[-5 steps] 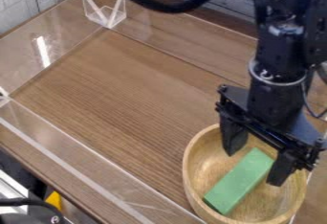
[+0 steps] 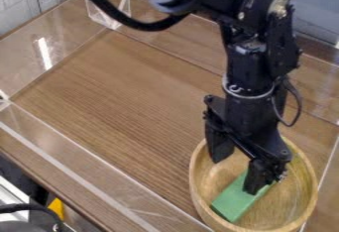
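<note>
A black robot arm comes down from the top of the camera view, its gripper [image 2: 244, 157] open and low over a tan round bowl [image 2: 208, 188] at the bottom right. In the bowl lies a flat green rectangular object [image 2: 236, 201]. The gripper's lower end is at the upper part of the green object and hides some of it; whether they touch cannot be told.
The wooden work surface [image 2: 106, 97] is clear to the left and behind, bordered by transparent edging. A dark cable or hose lies at the bottom left corner. A pale wall stands at the upper left.
The arm has moved left and turned, its fingers now lower over the bowl and closer to the upper end of the green object.
</note>
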